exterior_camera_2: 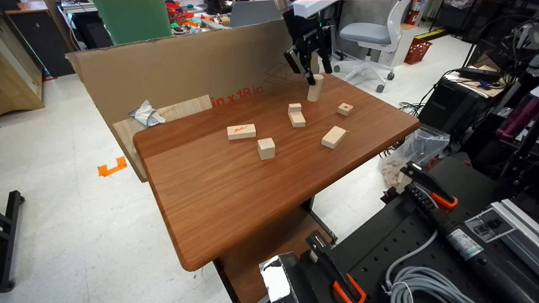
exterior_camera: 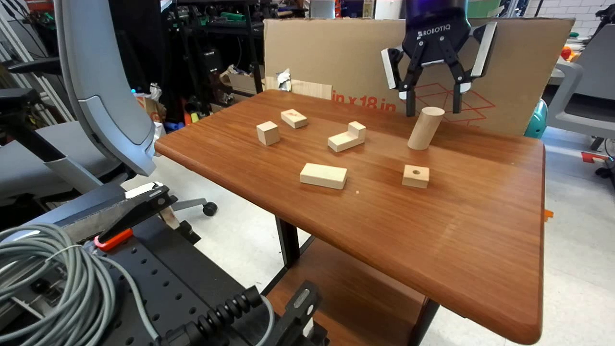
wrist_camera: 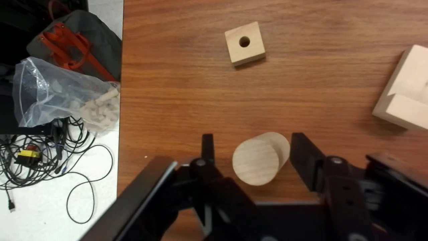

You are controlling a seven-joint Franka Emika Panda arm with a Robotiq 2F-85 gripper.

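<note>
A pale wooden cylinder (exterior_camera: 425, 129) is tipping over near the far right edge of the table. My gripper (exterior_camera: 434, 106) is over its top, fingers pointing down and fingers part open. Seen from the wrist, the cylinder (wrist_camera: 255, 162) lies between the two fingers, with a clear gap on the left and a narrow one on the right. Nothing is gripped. In exterior view 2 the gripper (exterior_camera_2: 319, 78) is at the cylinder's top, and one finger overlaps it in the picture.
A small block with a hole (exterior_camera: 415, 176) lies in front of the cylinder. An L-shaped piece (exterior_camera: 347, 138), a flat block (exterior_camera: 323, 176), a cube (exterior_camera: 268, 133) and a marked block (exterior_camera: 294, 118) are to the left. Cardboard (exterior_camera: 346, 57) stands behind the table.
</note>
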